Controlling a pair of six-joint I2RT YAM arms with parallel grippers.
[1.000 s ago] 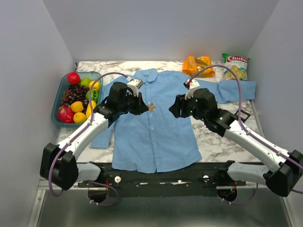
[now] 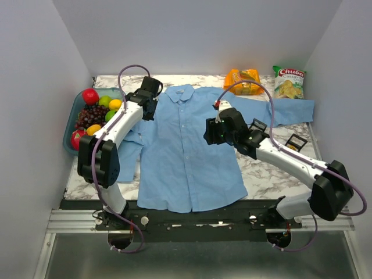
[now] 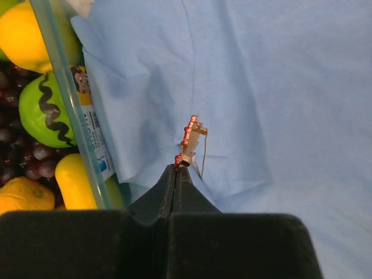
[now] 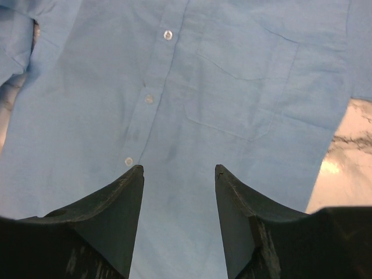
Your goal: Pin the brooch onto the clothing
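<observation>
The light blue shirt (image 2: 189, 168) lies spread flat, its collar at the back; buttons and the chest pocket (image 4: 241, 96) show in the right wrist view. My left gripper is shut on one end of a small gold and red brooch (image 3: 189, 139), which sticks out past its fingertips edge-on. A thin pin wire (image 3: 204, 156) stands away from the brooch's side. This gripper (image 2: 150, 117) is over the shirt's left shoulder and sleeve, where the top view does not clearly show the brooch. My right gripper (image 2: 209, 138) stands open and empty above the shirt's right chest.
A teal basket (image 2: 70, 121) of toy fruit stands close to the left gripper. Orange snack bags (image 2: 243, 87) and a green chips bag (image 2: 289, 83) are at the back right. Small black-framed items (image 2: 296, 142) lie right of the shirt. The shirt's lower front is clear.
My left gripper has moved left from above the shirt's middle, carrying the brooch with it and turning. My right gripper has shifted only slightly, staying open.
</observation>
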